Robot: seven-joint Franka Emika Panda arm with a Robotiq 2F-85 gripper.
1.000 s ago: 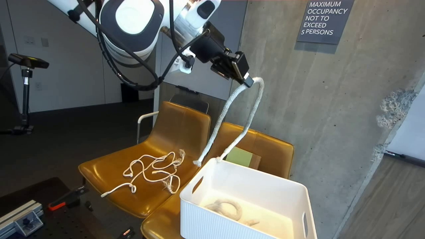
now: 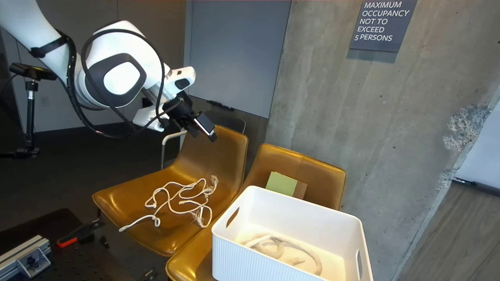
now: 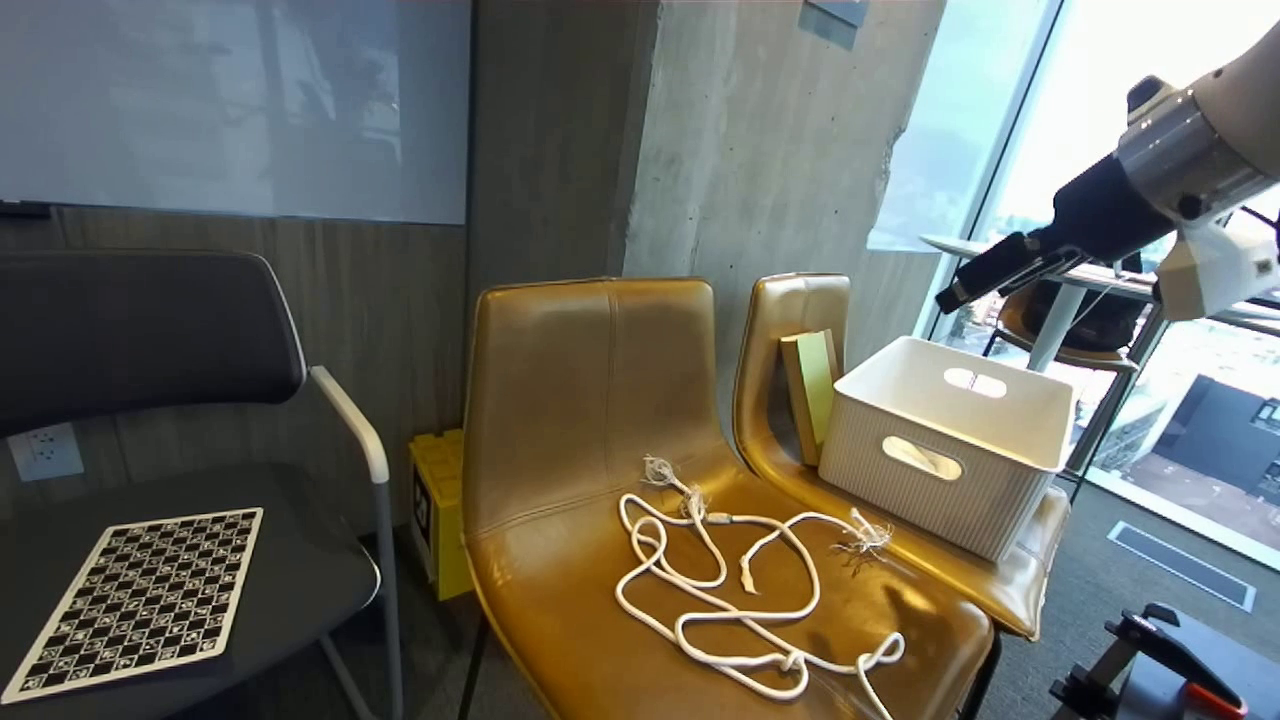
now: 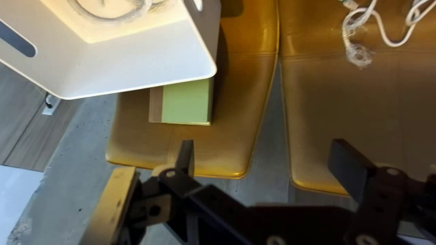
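Observation:
My gripper [image 2: 204,128] stands open in the air in front of the tan chairs, nothing between its fingers. In the wrist view its two dark fingers [image 4: 186,157] are spread wide. Several pieces of pale rope [image 2: 304,255] lie on the floor of the white bin [image 2: 286,199]; the bin's front wall hides part of them. More white rope [image 3: 720,612] with frayed ends lies in loose loops on the seat of the nearer tan chair [image 3: 588,396]. The rope is well below my gripper and apart from it.
The bin sits on the second tan chair [image 2: 300,166], with a green and brown block [image 2: 281,184] behind it against the backrest. A grey chair [image 3: 144,360] with a patterned board [image 3: 150,600] is beside them. A concrete wall [image 2: 389,140] stands behind.
A second ago the gripper held a thick white rope near the bin. That rope is now inside the bin, and the arm has moved left and lower with its gripper empty.

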